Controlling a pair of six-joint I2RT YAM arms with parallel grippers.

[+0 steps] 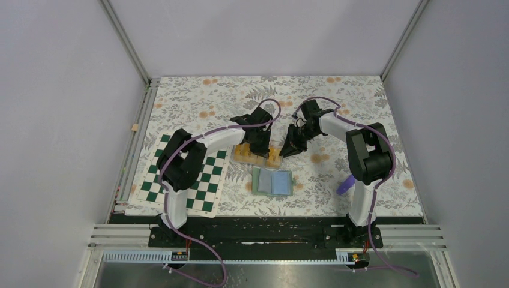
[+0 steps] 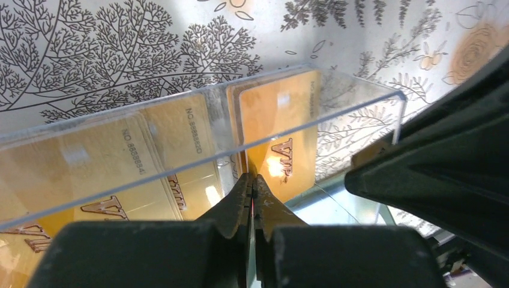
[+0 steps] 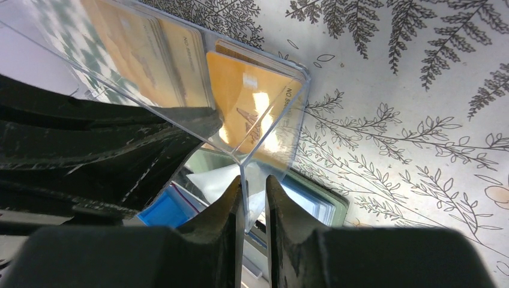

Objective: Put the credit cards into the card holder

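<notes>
A clear card holder (image 1: 243, 155) lies mid-table under both grippers, with stacks of orange cards (image 2: 279, 102) in its compartments. My left gripper is shut inside or just at the holder, its tips against the lower part of the rightmost card stack in the left wrist view; an orange card's edge is pinched between them. At the holder's right end, my right gripper has its fingertips around the clear end wall (image 3: 245, 192), with a narrow gap between them. In the right wrist view, the left gripper's dark finger partly hides the other stacks.
A green-edged tray with grey and blue items (image 1: 280, 183) lies just in front of the holder. A checkered board (image 1: 207, 195) is at the left, and a purple object (image 1: 345, 185) at the right. The back of the table is clear.
</notes>
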